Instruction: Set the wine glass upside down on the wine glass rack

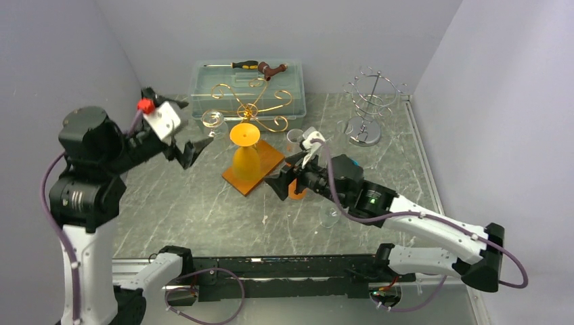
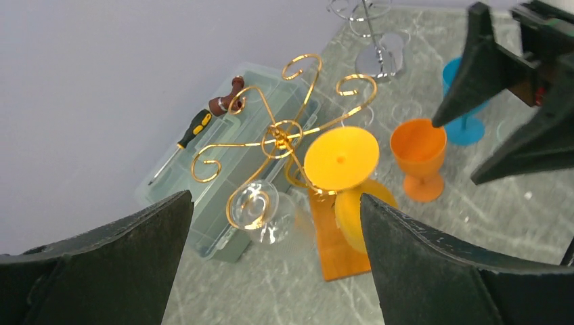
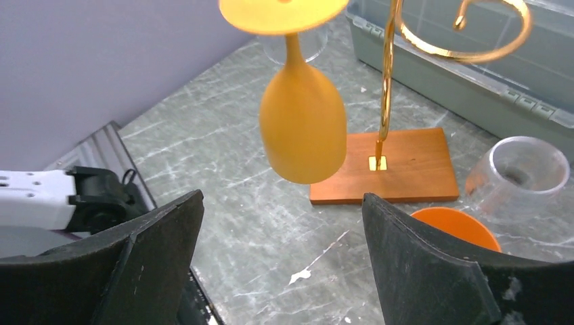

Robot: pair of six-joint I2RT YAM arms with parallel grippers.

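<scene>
A yellow wine glass [image 1: 246, 157] hangs upside down from the gold rack [image 1: 248, 110], its foot [image 2: 343, 157] up at one of the rack's curled arms and its bowl over the wooden base [image 3: 406, 162]. On another arm a clear glass [image 2: 256, 208] also hangs inverted. Left of the rack, my left gripper [image 1: 198, 126] is open and empty. My right gripper stands apart from the yellow glass, on its right in the top view, its fingers parted with nothing between them.
An orange goblet [image 2: 421, 152], a blue goblet [image 2: 464, 122] and a clear glass [image 3: 518, 176] stand on the table. A silver rack [image 1: 365, 128] is at the back right. Behind the gold rack lies a lidded box [image 1: 203, 88] with a screwdriver on top.
</scene>
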